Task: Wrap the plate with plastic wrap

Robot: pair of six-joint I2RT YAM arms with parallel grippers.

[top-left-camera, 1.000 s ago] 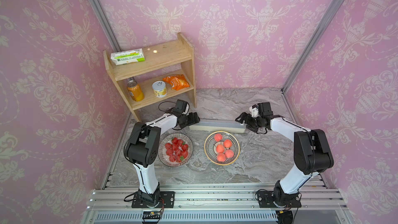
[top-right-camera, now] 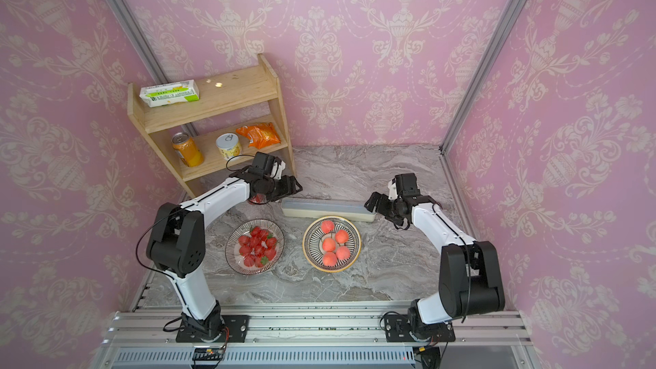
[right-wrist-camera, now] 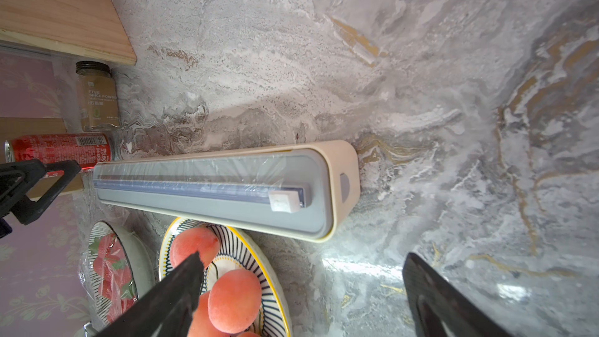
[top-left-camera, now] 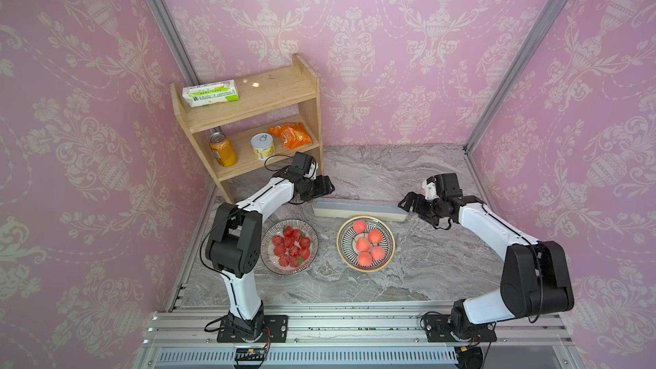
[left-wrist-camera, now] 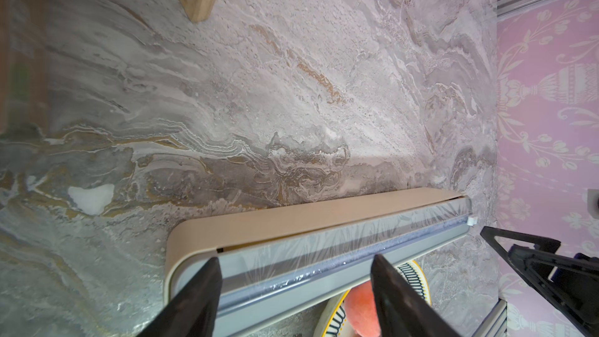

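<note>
A long white dispenser box (top-left-camera: 360, 209) lies across the table, clear film (left-wrist-camera: 349, 240) along its top. A white slider (right-wrist-camera: 284, 201) sits at its right end. In front stands the patterned plate of peaches (top-left-camera: 366, 244); no film shows over it. To its left is the plate of strawberries (top-left-camera: 289, 246), with clear film around it in the right wrist view. My left gripper (top-left-camera: 329, 186) is partly open near the box's left end, nothing held. At the right end, my right gripper (top-left-camera: 407, 203) stands open and empty, its fingers (right-wrist-camera: 181, 287) wide apart.
A wooden shelf (top-left-camera: 246, 107) at back left holds a carton (top-left-camera: 210, 93), an orange can (top-left-camera: 222, 149), a tin (top-left-camera: 262, 145) and a snack bag (top-left-camera: 291, 135). A red can (right-wrist-camera: 59, 149) and a jar (right-wrist-camera: 98, 95) stand near it. Table behind the box is clear.
My left gripper moved up and slightly right. My right gripper shifted right along the box's end. The box slid very slightly right; both plates stayed put.
</note>
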